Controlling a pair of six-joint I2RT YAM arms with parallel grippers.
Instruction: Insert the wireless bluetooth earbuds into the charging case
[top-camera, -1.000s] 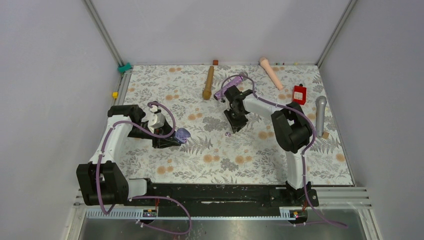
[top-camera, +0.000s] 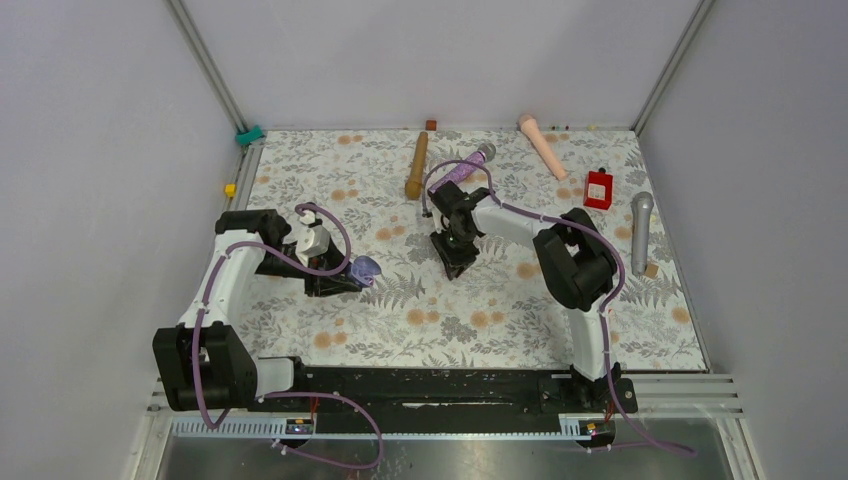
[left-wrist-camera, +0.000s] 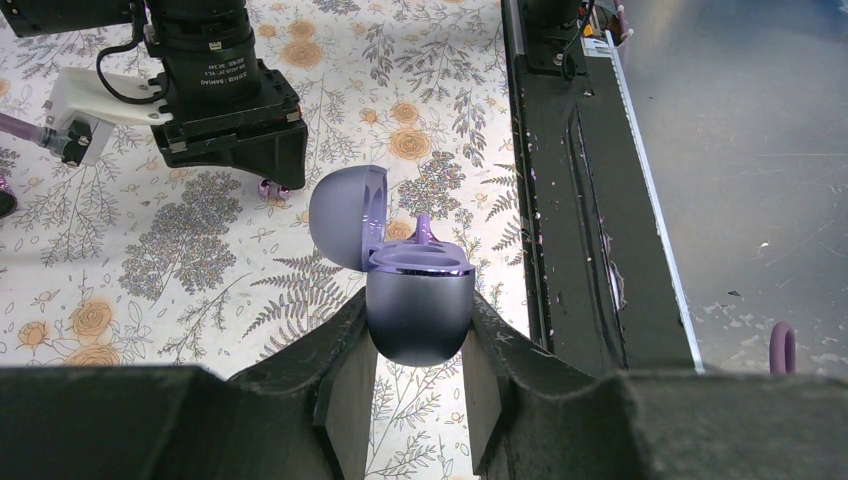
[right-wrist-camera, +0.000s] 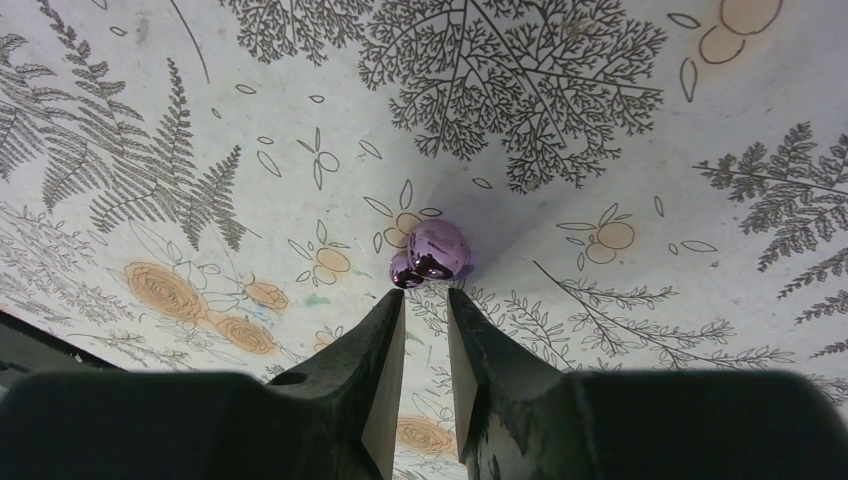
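A purple earbud (right-wrist-camera: 440, 248) lies on the floral tabletop in the right wrist view, just beyond the fingertips of my right gripper. Those fingers are part open with a bare gap between them, and the earbud is not between them. From the left wrist view, the same earbud (left-wrist-camera: 274, 189) shows right beside the tip of the right gripper; in the top view that gripper covers it. My left gripper is shut on the lavender charging case (left-wrist-camera: 420, 330), whose lid (left-wrist-camera: 340, 215) stands open. A purple piece sticks up inside; whether it is an earbud, I cannot tell.
A brown microphone (top-camera: 417, 165), a purple microphone (top-camera: 465, 167) and a peach-coloured microphone (top-camera: 542, 146) lie at the back. A red box (top-camera: 598, 190) and a grey microphone (top-camera: 641, 233) are on the right. The front middle of the table is clear.
The right gripper has moved left and slightly toward the front, over the earbud, which showed bare on the table a second ago. The left arm and the case have stayed still.
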